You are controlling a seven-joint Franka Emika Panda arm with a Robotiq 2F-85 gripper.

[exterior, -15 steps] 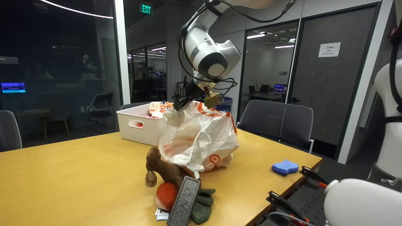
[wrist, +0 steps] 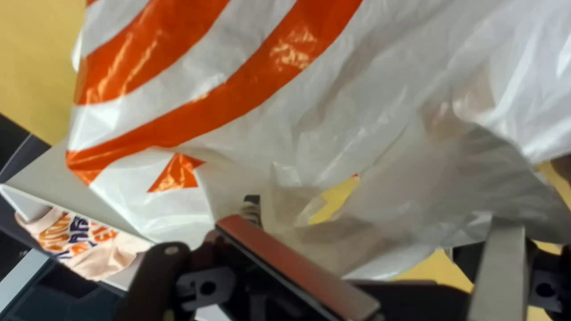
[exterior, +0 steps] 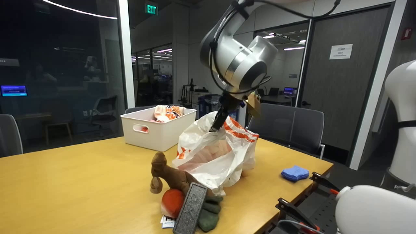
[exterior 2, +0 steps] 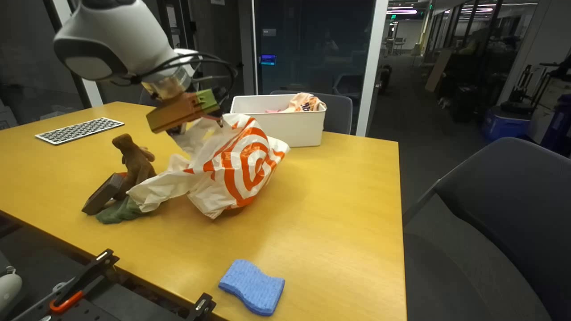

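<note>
A white plastic bag with orange-red rings (exterior 2: 247, 155) stands crumpled on the table. Its mouth gapes towards the exterior view 1 camera, and its loose edge reaches the brown plush toy. At the bag's upper rim is my gripper (exterior: 214, 126), tilted downward. In the wrist view the fingers (wrist: 506, 267) are wide apart, so the gripper is open; bag film fills the view beyond and between them. Whether either finger touches the film I cannot tell. The bag's contents are mostly hidden; something pinkish shows through its side.
Beside the bag lie a brown plush toy (exterior: 177, 177), a dark grey block (exterior: 191, 208), a red-orange ball (exterior: 172, 202) and a green item (exterior: 209, 216). A white bin (exterior: 146, 134) holding cloth stands behind. A blue sponge (exterior 2: 252, 286) and keyboard (exterior 2: 80, 130) lie apart.
In exterior view 1 my gripper has moved right and lower, away from the white bin. The bag has shifted right and changed shape, its mouth now facing the camera more widely.
</note>
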